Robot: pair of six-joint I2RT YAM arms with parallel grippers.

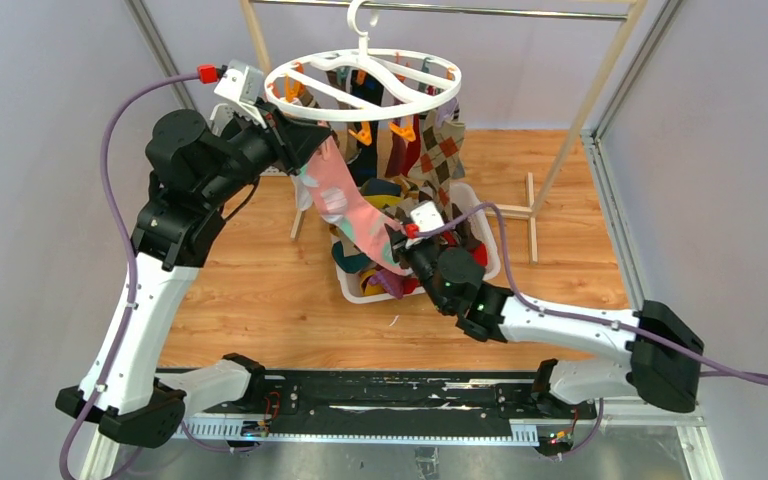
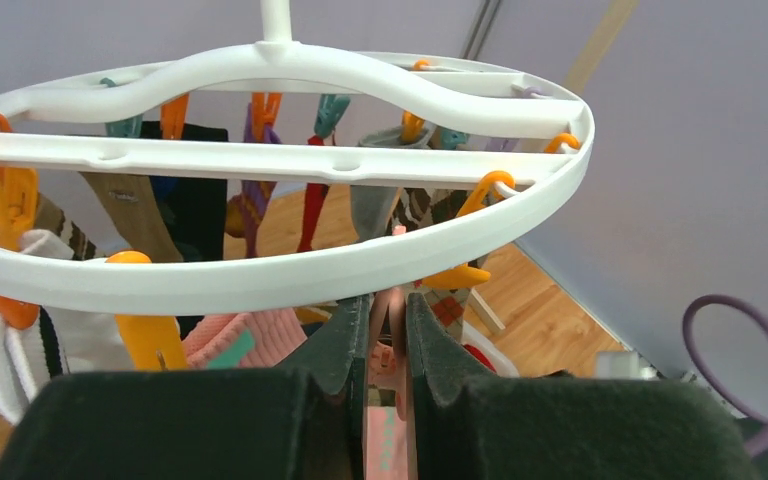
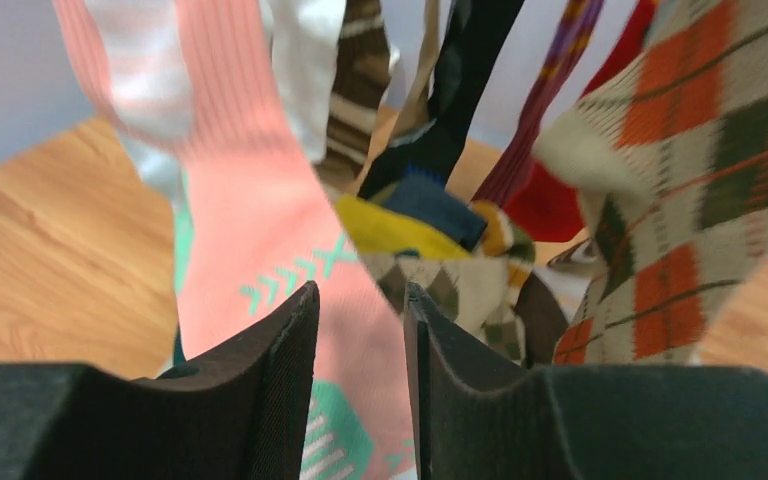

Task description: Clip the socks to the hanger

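Note:
Under the white ring hanger [image 1: 362,110], my left gripper is shut on a pink clip [image 2: 393,368], at the hanger's near rim. The pink sock [image 1: 350,200] hangs from there, with pale and mint patches, and runs diagonally down to my right gripper [image 1: 396,238]. In the right wrist view the sock [image 3: 240,280] fills the left and middle, and my right gripper is at its lower part, fingers close together; whether fabric is between them is hard to see. Other socks hang from orange and teal clips [image 2: 140,310].
A white basket [image 1: 355,293] of loose socks stands below the hanger. Wooden stand legs [image 1: 532,235] rise on either side, with a metal rail [image 1: 500,12] at the back. Bare floor [image 1: 230,310] lies left and right.

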